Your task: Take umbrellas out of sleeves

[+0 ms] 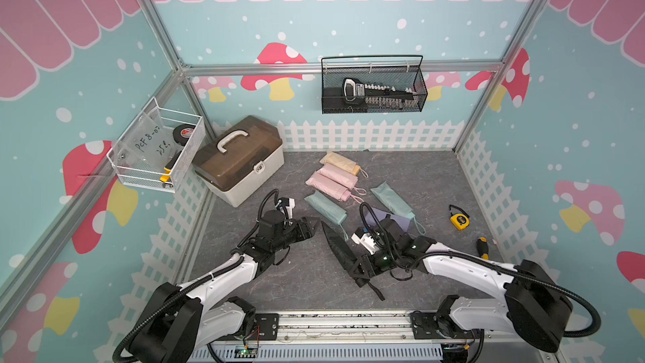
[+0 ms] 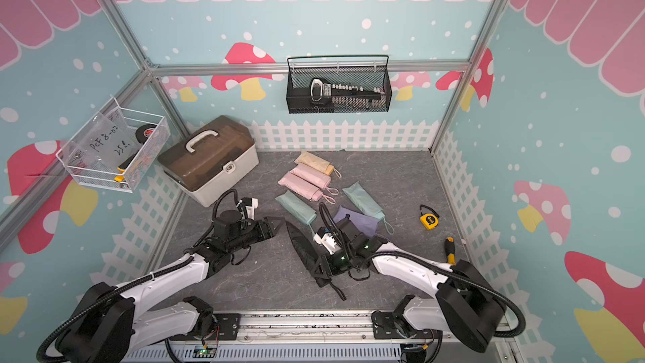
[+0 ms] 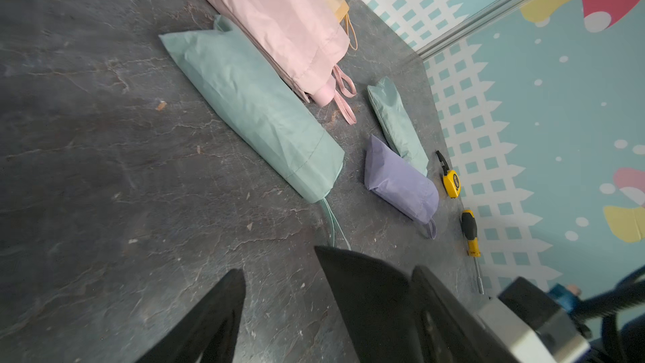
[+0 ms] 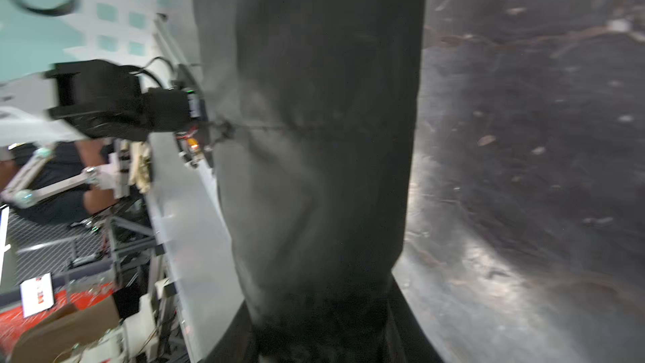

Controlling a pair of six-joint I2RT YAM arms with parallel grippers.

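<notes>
The black umbrella in its sleeve [image 1: 338, 245] slants upward from my right gripper [image 1: 363, 270], which is shut on its lower end, with a dark strap hanging below. In the right wrist view the black sleeve [image 4: 315, 94] fills the middle and narrows between the fingers. My left gripper [image 1: 313, 227] is open just left of the sleeve's upper end. In the left wrist view that black end [image 3: 362, 289] shows between the gripper's open fingers, partly behind the right-hand finger; whether it touches is unclear. Behind lie green [image 1: 326, 208], pink [image 1: 328, 186], beige [image 1: 339, 162] and purple [image 3: 401, 183] sleeved pieces.
Another green piece [image 1: 392, 200] lies farther right. A lidded toolbox [image 1: 245, 161] stands at back left. A yellow tape measure [image 1: 459, 219] and a screwdriver [image 1: 482, 247] lie near the right wall. The front left of the table is clear.
</notes>
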